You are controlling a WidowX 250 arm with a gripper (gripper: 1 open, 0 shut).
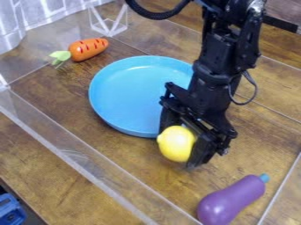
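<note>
My black gripper (188,134) is low over the wooden table, at the lower right edge of a blue plate (123,95). A round yellow object (175,143) sits at its fingertips, partly covered by them; whether the fingers grip it or only surround it is unclear.
A purple eggplant (230,199) lies at the front right. An orange carrot (90,48) is at the back left. A clear plastic edge crosses the lower left, with a blue object (7,209) in the corner. Bare wood shows left of the gripper.
</note>
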